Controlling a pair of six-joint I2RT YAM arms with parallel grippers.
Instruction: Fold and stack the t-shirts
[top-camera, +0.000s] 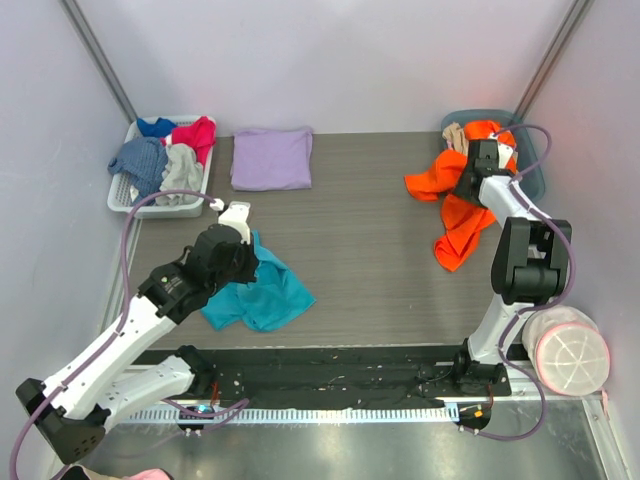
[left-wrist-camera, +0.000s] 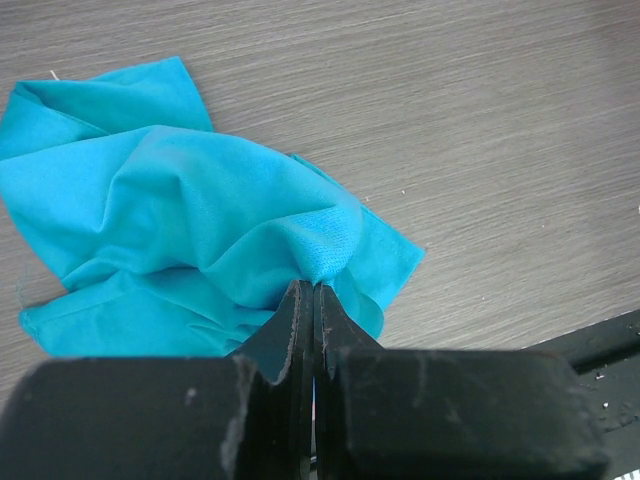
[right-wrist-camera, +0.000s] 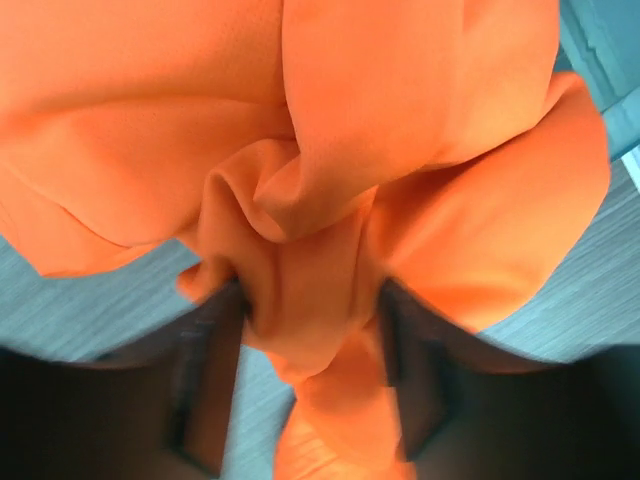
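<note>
A crumpled turquoise shirt (top-camera: 265, 300) lies on the left front of the table. In the left wrist view, its folds (left-wrist-camera: 240, 210) rise and gather at the tips of my left gripper, which is shut with the cloth pinched there. An orange shirt (top-camera: 462, 235) spills over the front of the blue-grey bin (top-camera: 533, 180) at the back right. Bunched orange cloth (right-wrist-camera: 315, 300) shows between the blurred, parted fingers of my right gripper. At the back left, a folded purple shirt (top-camera: 272, 160) lies flat.
A white basket (top-camera: 178, 211) holding blue, grey and pink clothes stands at the back left. Beige cloth (top-camera: 455, 138) is in the right bin. The table's middle (top-camera: 360, 230) is bare. A round pinkish-white object (top-camera: 572, 358) sits at the right front.
</note>
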